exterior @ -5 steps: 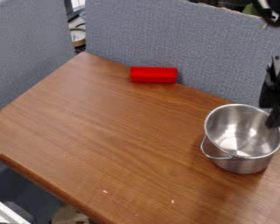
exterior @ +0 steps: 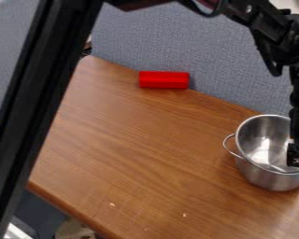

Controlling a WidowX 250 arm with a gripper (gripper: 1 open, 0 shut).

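A steel pot (exterior: 257, 154) with a wire handle sits at the right of the wooden table. My black gripper (exterior: 297, 155) reaches down into the pot's right side, partly cut off by the frame's edge; whether its fingers hold anything is unclear. A red block (exterior: 163, 79) lies at the back of the table, against the grey padded wall.
The left and middle of the table (exterior: 127, 149) are bare. Grey padded panels (exterior: 177, 51) border the back, and a black bar or arm part (exterior: 46, 103) crosses the left of the view.
My gripper has come down into the pot from the upper right. The pot has shifted slightly right and down. The black bar at the left has come into view.
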